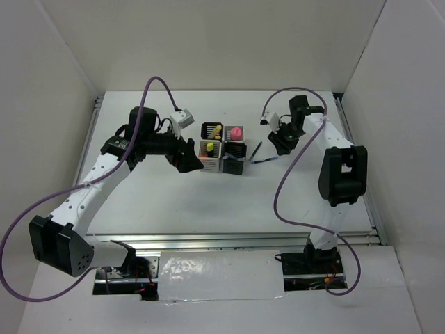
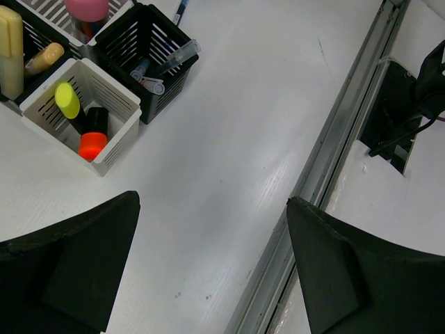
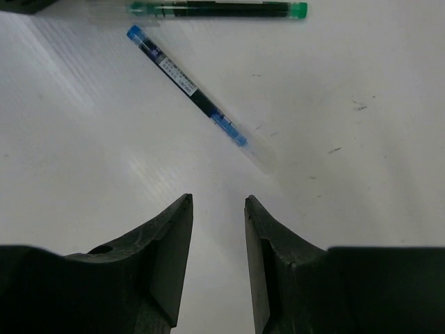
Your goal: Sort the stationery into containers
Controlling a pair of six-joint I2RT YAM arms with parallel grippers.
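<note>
Two pens lie loose on the table right of the baskets: a blue pen (image 3: pixel 182 82) with a clear cap and a green-ended pen (image 3: pixel 233 10). My right gripper hangs near the blue pen's capped end, its fingers part open with bare table between them. Left of the baskets, my left gripper is open and empty. A black basket (image 2: pixel 161 104) holds clear-capped pens; a white basket (image 2: pixel 115 149) holds a yellow-capped and an orange-ended item. The rear white basket (image 1: pixel 241 138) contains something pink, and the rear black basket (image 1: pixel 208 136) holds yellowish items.
The four-part basket cluster stands mid-table. Bare tabletop (image 1: pixel 174 209) spreads in front of it and to the left. A metal rail (image 1: pixel 229 240) runs along the front edge.
</note>
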